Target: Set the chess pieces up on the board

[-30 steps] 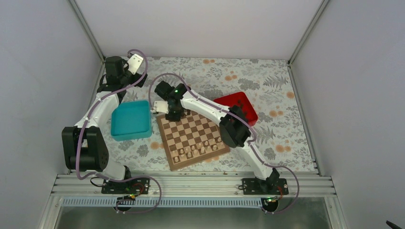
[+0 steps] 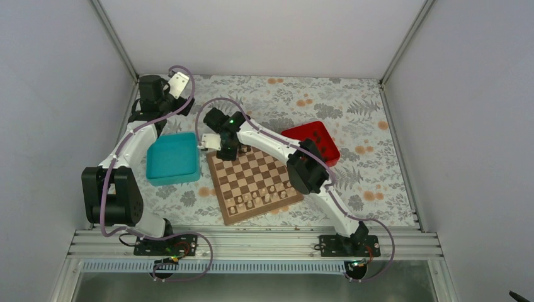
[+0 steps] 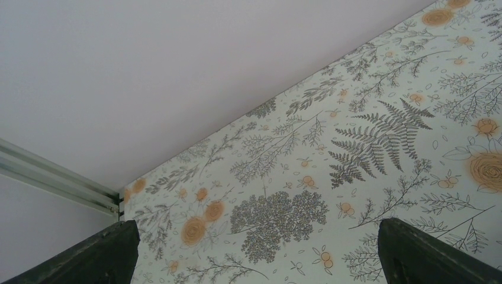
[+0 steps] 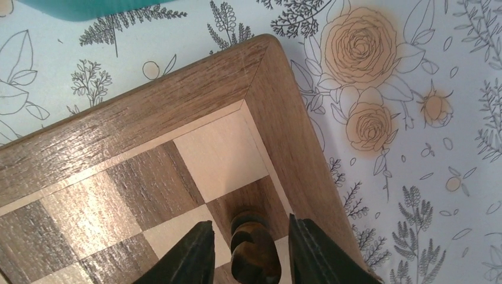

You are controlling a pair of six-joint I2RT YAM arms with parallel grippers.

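In the right wrist view a dark brown chess piece [image 4: 256,260] stands on a dark square by the corner of the wooden board [image 4: 260,65]. My right gripper is open around it, with a gap on both sides. The top view has this gripper over the board's far left corner, hiding the piece. Several light pieces [image 2: 257,200] stand in rows along the near side. Beside the right gripper a few dark pieces [image 2: 246,150] show in part. My left gripper is open and empty, above bare table at the back left.
Right of the board, a red box [image 2: 332,162] holds several dark pieces, partly behind the right arm. An empty teal box [image 2: 173,157] sits left of the board. The middle squares are clear, as is the table at the far right.
The right gripper has come down toward the board. The left arm has barely moved.
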